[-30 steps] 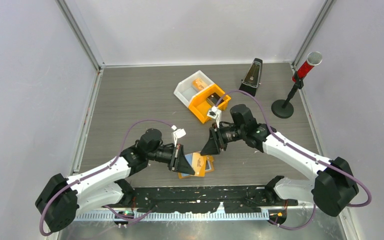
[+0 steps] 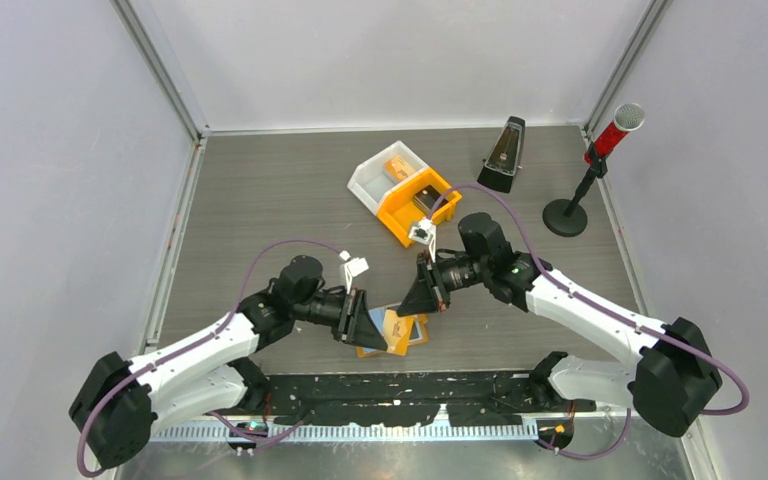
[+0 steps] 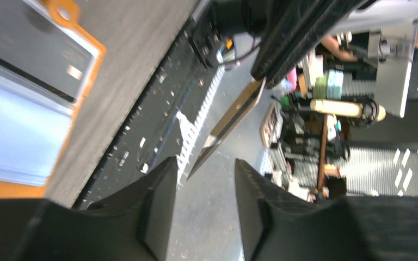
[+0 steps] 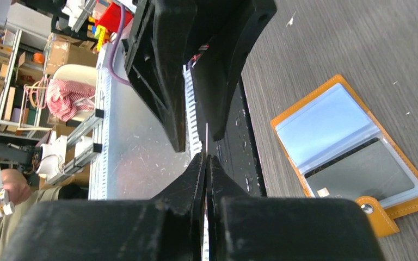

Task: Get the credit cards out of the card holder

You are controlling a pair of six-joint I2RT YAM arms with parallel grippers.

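Observation:
The card holder [image 4: 354, 157] lies spread flat on the table in the right wrist view, tan-edged, with clear pockets and a snap tab. Above it, in the top view, a yellow-orange card [image 2: 397, 330] is held up. My right gripper is shut on this card, which appears edge-on there as a thin line. In the left wrist view the card [image 3: 228, 122] points from the right gripper's tips toward my left gripper. The left gripper's fingers stand apart on either side of the card's far end, with a gap visible.
A white bin [image 2: 364, 189] with an orange item inside adjoins a yellow bin [image 2: 392, 224] holding a dark item. A metronome [image 2: 504, 155] and a red microphone [image 2: 615, 134] on a stand are at the back right. The table's left side is clear.
The left gripper's fingers are closing on the card. The right gripper has shifted very slightly toward the front left. The card stays at nearly the same place above the holder.

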